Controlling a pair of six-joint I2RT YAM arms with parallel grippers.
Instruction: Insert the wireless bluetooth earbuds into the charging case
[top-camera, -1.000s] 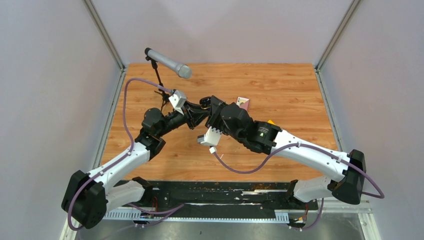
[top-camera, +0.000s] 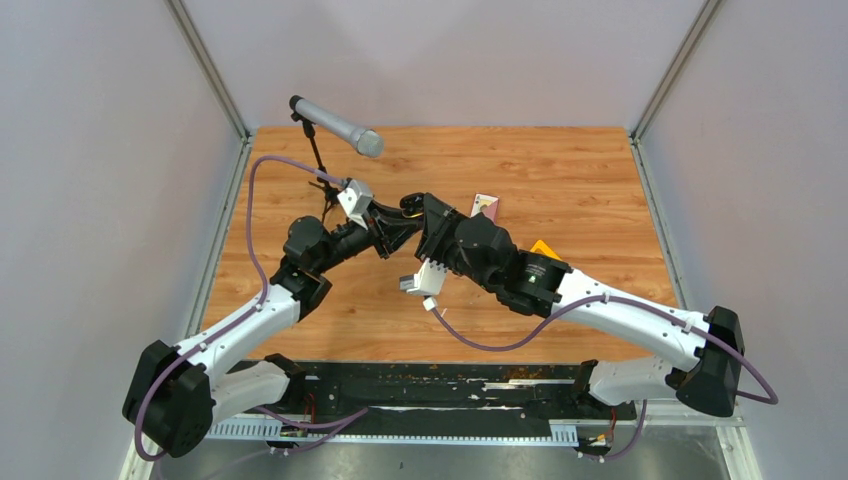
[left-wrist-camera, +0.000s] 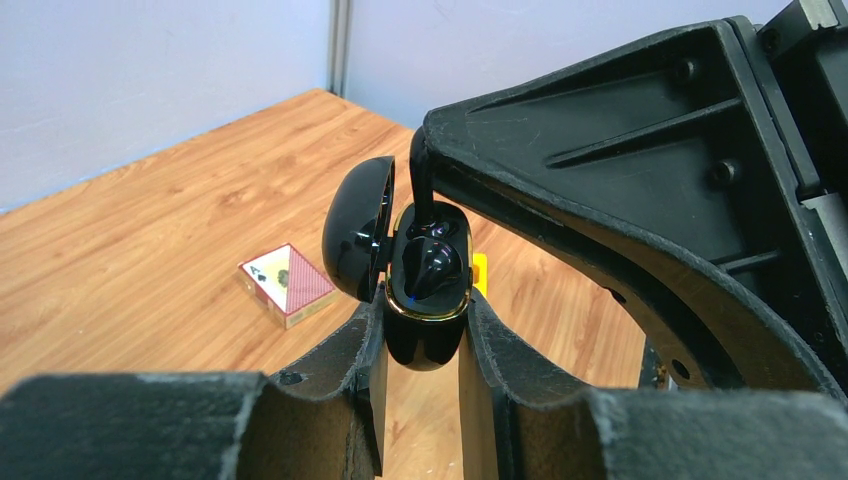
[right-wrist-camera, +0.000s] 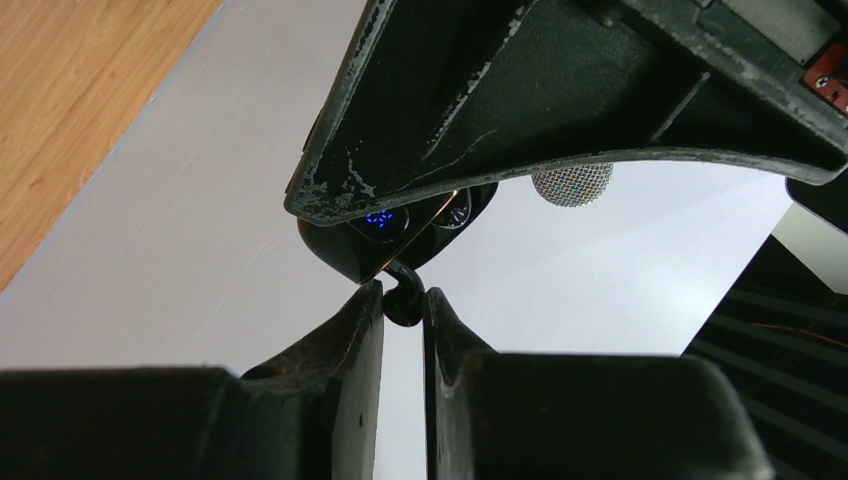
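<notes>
The black charging case (left-wrist-camera: 425, 325), with a gold rim and its lid (left-wrist-camera: 358, 228) raised, is pinched between the fingertips of my left gripper. A dark, glossy earbud shape (left-wrist-camera: 432, 268) shows inside it. From above, the left gripper (top-camera: 398, 222) meets the right one over the table. In the right wrist view, an earbud (right-wrist-camera: 403, 306) spans the narrow gap of my right gripper, which is shut on it. Its stem points to the case (right-wrist-camera: 335, 245), where a blue light glows. Whether this earbud is seated is unclear.
A playing-card box (top-camera: 484, 206) and a yellow object (top-camera: 545, 249) lie on the table beyond the right arm. A grey microphone (top-camera: 340, 127) on a stand rises behind the left arm. The table's back is mostly clear.
The right arm has shifted slightly to the right and toward the front. The left arm and the case look still.
</notes>
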